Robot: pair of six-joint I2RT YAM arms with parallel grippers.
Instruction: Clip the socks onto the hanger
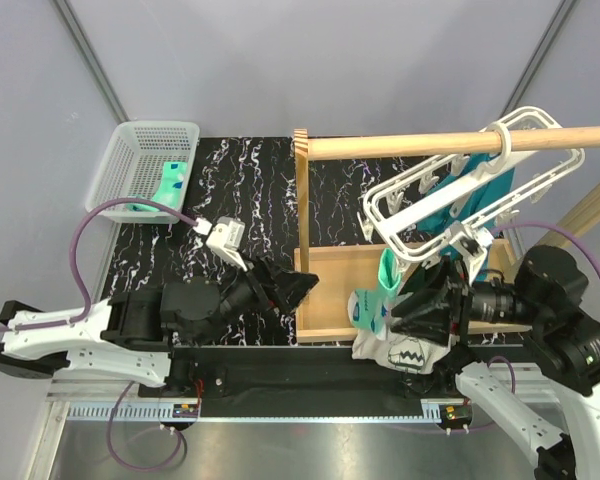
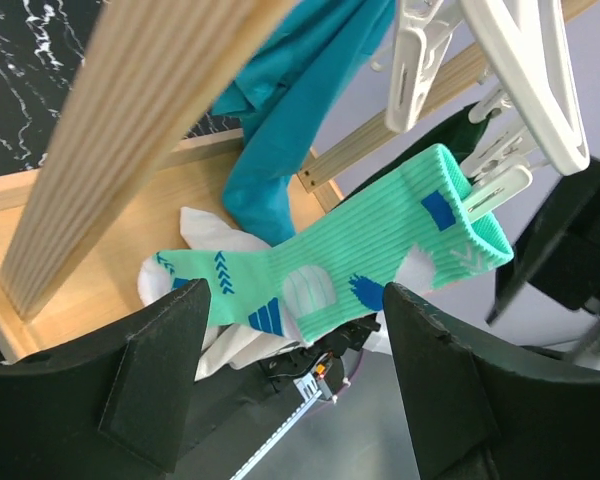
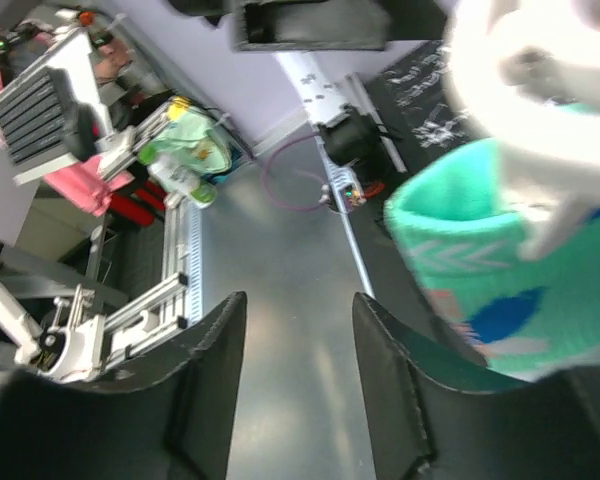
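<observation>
A mint sock with blue and white patches hangs from a clip on the white hanger (image 1: 410, 215) at its top edge; in the right wrist view it is blurred at right (image 3: 510, 280). My left gripper (image 1: 295, 285) is open at the left of it, nothing between its fingers. My right gripper (image 1: 425, 305) stands open beside the hanging sock, beneath the hanger's front; its fingers (image 3: 190, 390) hold nothing. Teal and white socks hang behind.
A wooden rail (image 1: 350, 147) carries the hanger above a wooden base (image 1: 330, 325). A white basket (image 1: 120, 180) with a mint sock (image 1: 172, 182) stands at back left on the marble mat.
</observation>
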